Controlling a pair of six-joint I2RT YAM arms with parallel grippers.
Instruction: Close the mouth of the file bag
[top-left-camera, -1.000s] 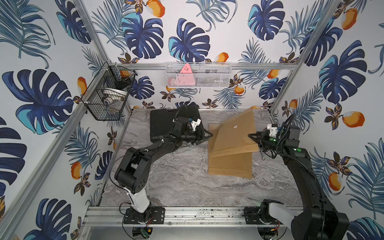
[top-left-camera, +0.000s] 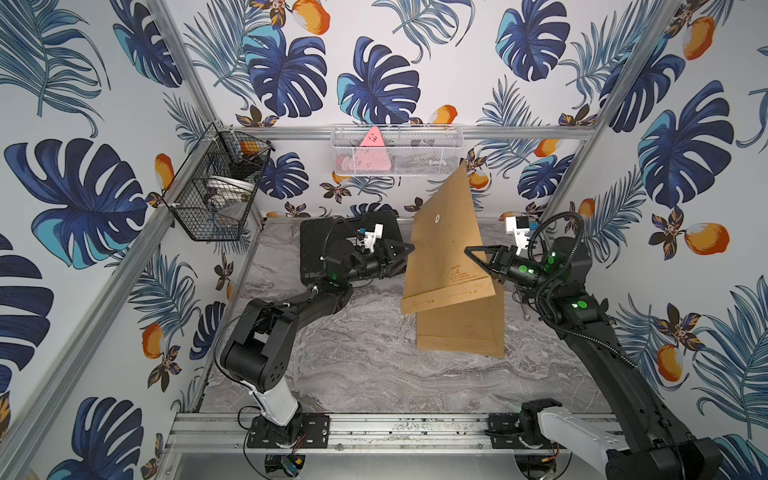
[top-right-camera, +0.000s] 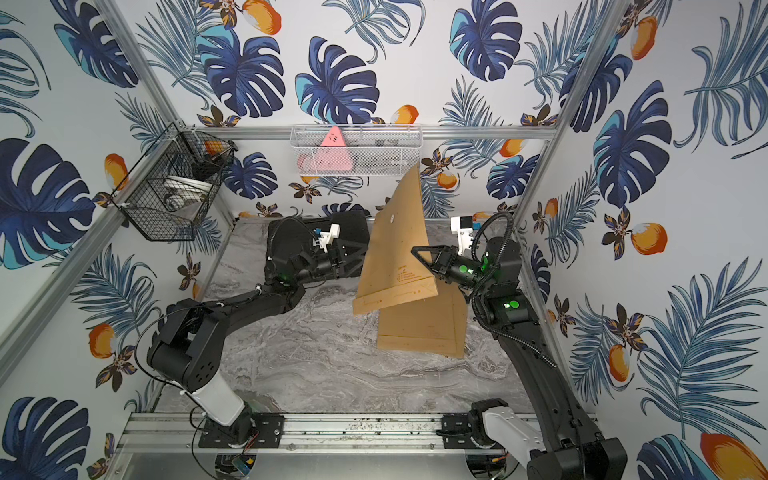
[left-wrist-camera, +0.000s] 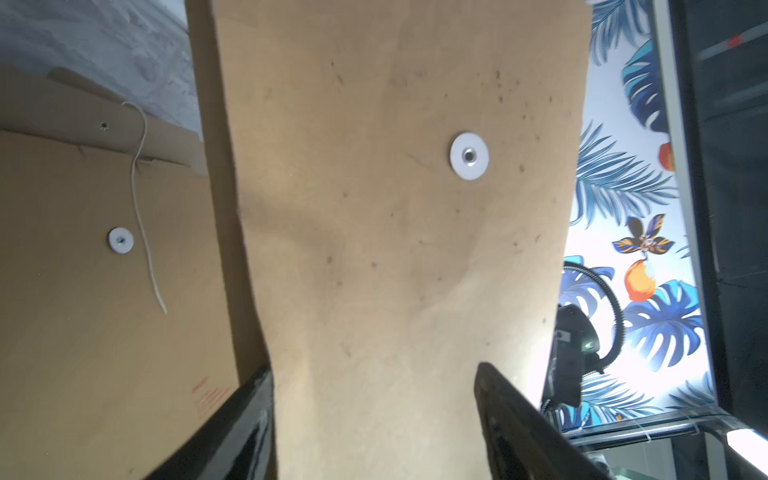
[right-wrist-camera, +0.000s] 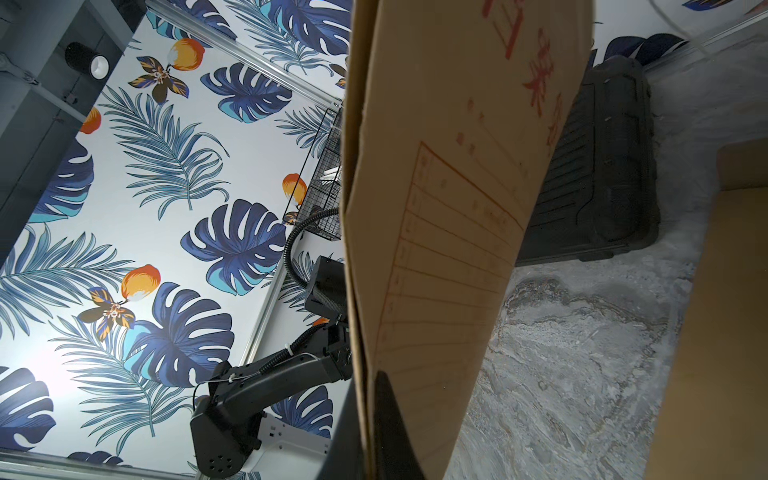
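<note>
A kraft file bag (top-left-camera: 442, 240) is lifted steeply by my right gripper (top-left-camera: 468, 251), shut on its edge, as the right wrist view shows. A second brown piece (top-left-camera: 457, 328) lies on the table beneath it. My left gripper (top-left-camera: 405, 249) is part open beside the lifted bag's left side, with the brown surface close before it. In the left wrist view, a white button (left-wrist-camera: 469, 157) is on the lifted bag, and a string (left-wrist-camera: 140, 216) and another button (left-wrist-camera: 121, 240) are on the brown piece beyond.
A black case (top-left-camera: 316, 240) lies at the back left of the marble table (top-left-camera: 352, 352). A black wire basket (top-left-camera: 200, 224) and a white wire basket (top-left-camera: 428, 156) hang on the frame. The front left table is clear.
My right gripper has moved up and leftward, raising the bag more upright. My left gripper drew back.
</note>
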